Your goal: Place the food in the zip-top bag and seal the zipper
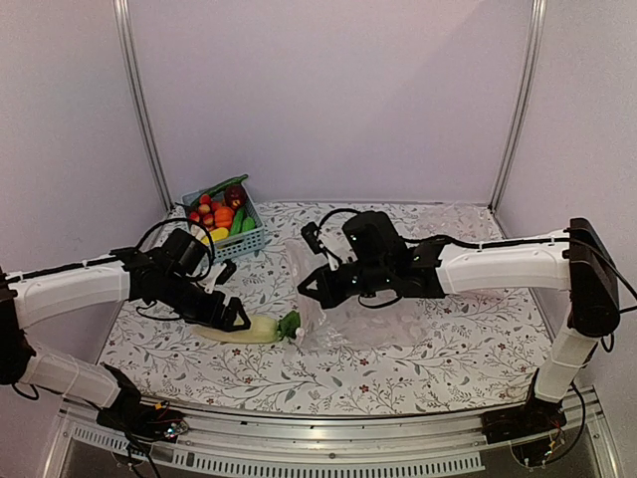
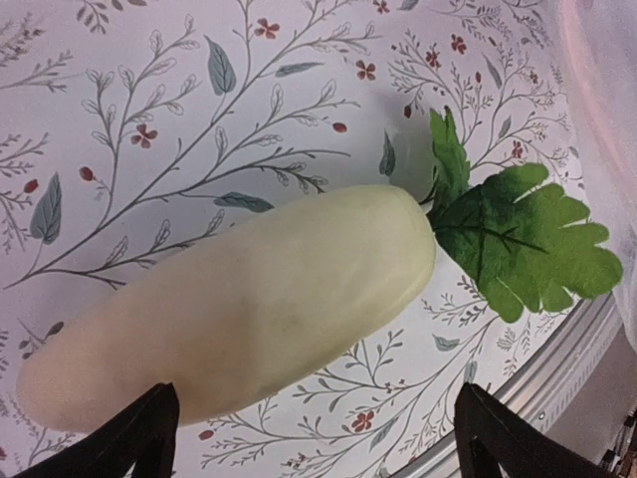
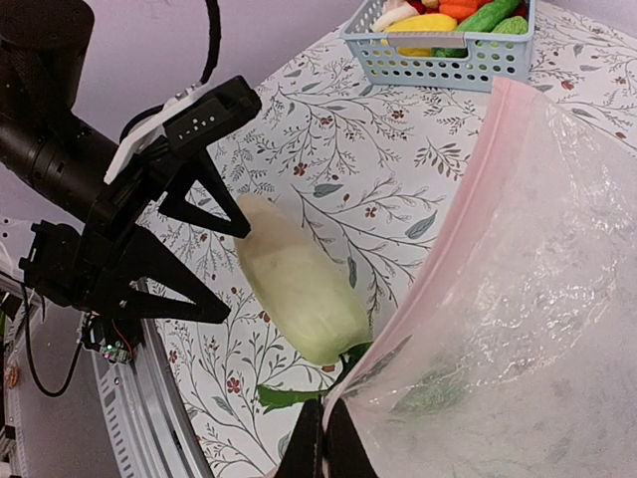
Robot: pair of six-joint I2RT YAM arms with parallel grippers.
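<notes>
A pale radish [image 2: 269,299] with green leaves [image 2: 528,239] lies on the table, its leafy end touching or just beside the edge of the clear bag [image 3: 518,299]. My left gripper is open above the radish's blunt left end, nothing held between its fingers. In the right wrist view the radish [image 3: 299,279] shows next to that open left gripper. My right gripper is shut on the pink-edged rim of the bag, whose film spreads to the right across the table. How wide the bag's mouth stands cannot be told.
A blue basket [image 1: 249,242] with several toy fruits and vegetables stands at the back left. The patterned table [image 1: 269,383] is bare along the front, with a metal rail [image 1: 318,438] at its edge.
</notes>
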